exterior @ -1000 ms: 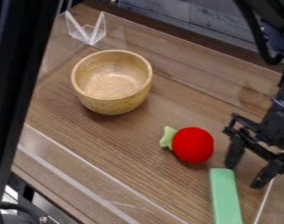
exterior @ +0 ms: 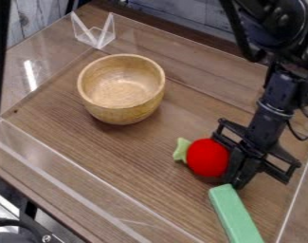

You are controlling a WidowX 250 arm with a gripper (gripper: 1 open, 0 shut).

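Observation:
My black gripper [exterior: 244, 163] is down on the table at the right, directly beside a red round object [exterior: 207, 157] with a pale green tip, partly over its right side. The gripper looks shut; whether anything is between its fingertips is hidden. A green bar [exterior: 236, 214] lies just below the fingers, running toward the front edge.
A tan bowl [exterior: 120, 87] sits at the upper left, with a small clear wire-like holder [exterior: 94, 30] behind it. The front left of the wooden table [exterior: 105, 161] is clear. A dark cable or object is at the lower left corner.
Over the last second my gripper has moved left from the right edge to the red object, which now appears partly covered by it. The bowl has not moved.

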